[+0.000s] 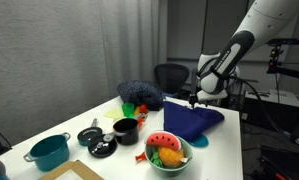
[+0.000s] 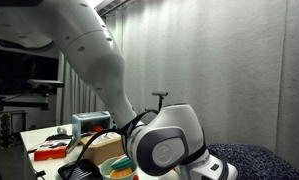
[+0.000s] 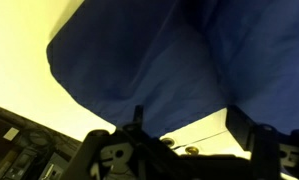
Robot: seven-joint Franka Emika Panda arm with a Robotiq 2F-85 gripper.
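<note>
A dark blue cloth (image 1: 189, 120) lies spread with folds on the right part of the white table. In the wrist view the cloth (image 3: 139, 65) fills most of the frame, with pale table showing at its upper left. Over the cloth's far right side hangs my gripper (image 1: 195, 104), pointing down. Its dark fingers (image 3: 259, 138) stand wide apart at the bottom of the wrist view, and nothing shows held between them. Whether the fingertips touch the cloth cannot be told. Exterior view 2 shows the arm's white wrist close up, hiding the cloth.
A green bowl (image 1: 167, 168) of toy food stands in front of the cloth. A black pot (image 1: 126, 131), a teal pot (image 1: 50, 152) and pans (image 1: 102, 146) occupy the left. A dark cushion-like mound (image 1: 137, 93) sits behind. White table shows bare at the front right.
</note>
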